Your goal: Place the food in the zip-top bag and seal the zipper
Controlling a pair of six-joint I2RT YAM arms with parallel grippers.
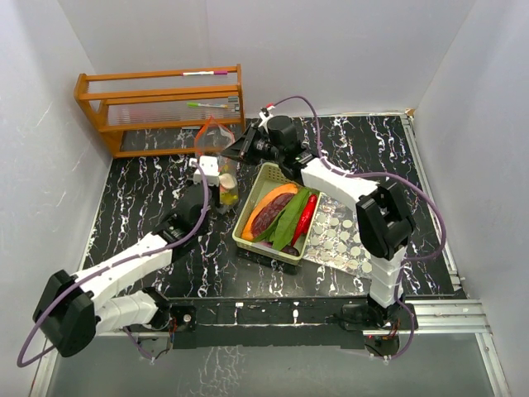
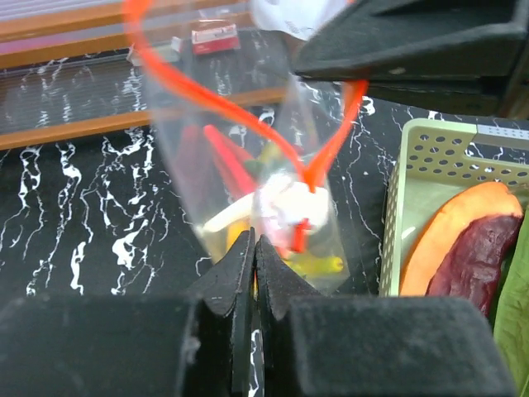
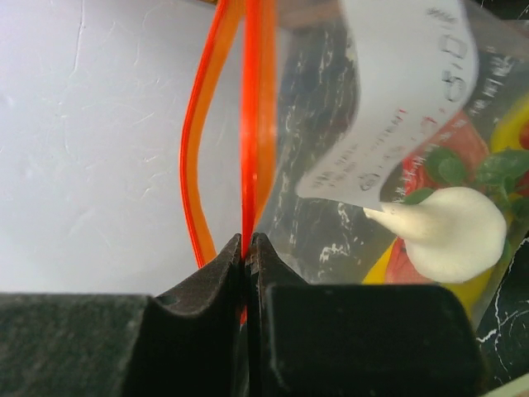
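Observation:
The clear zip bag (image 2: 207,165) with orange zipper edges stands left of the basket, holding play food including a white piece (image 3: 450,231) and yellow and red pieces. My right gripper is shut on the bag's top edge, at the orange zipper (image 3: 198,165). My left gripper is shut in front of the bag's lower part, low beside it, with nothing seen between its fingers. In the top view that gripper is mostly hidden under its housing.
A green basket (image 1: 246,225) holds an orange piece, a dark red piece, leaves and a red pepper (image 1: 306,217). A wooden rack (image 1: 149,95) stands at the back left. A perforated pale sheet (image 1: 339,248) lies right of the basket.

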